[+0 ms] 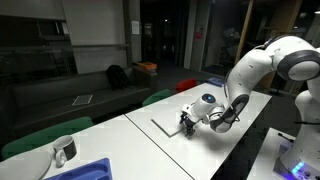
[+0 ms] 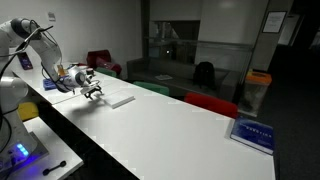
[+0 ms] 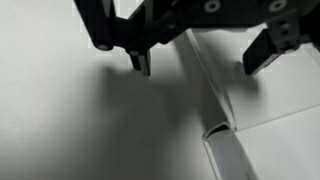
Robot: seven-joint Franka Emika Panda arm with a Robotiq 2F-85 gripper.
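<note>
A flat white item (image 3: 232, 155), like a book or a thin box with a rounded edge, lies on the white table. In the first exterior view only part of this white item (image 1: 163, 127) shows, to the left of my gripper (image 1: 188, 128). The second exterior view has the white item (image 2: 122, 103) lying to the right of the gripper (image 2: 93, 93). Seen from the wrist, my gripper is open, its fingers (image 3: 143, 62) wide apart. One finger is above bare table and the other above the white item, whose edge runs between them. Nothing is held.
A grey mug (image 1: 65, 149), a round white plate (image 1: 25, 163) and a blue tray (image 1: 88, 171) stand at the table's left. A blue book (image 2: 252, 134) is far right in the second exterior view. The table (image 2: 170, 140) between is otherwise clear. Chairs stand behind.
</note>
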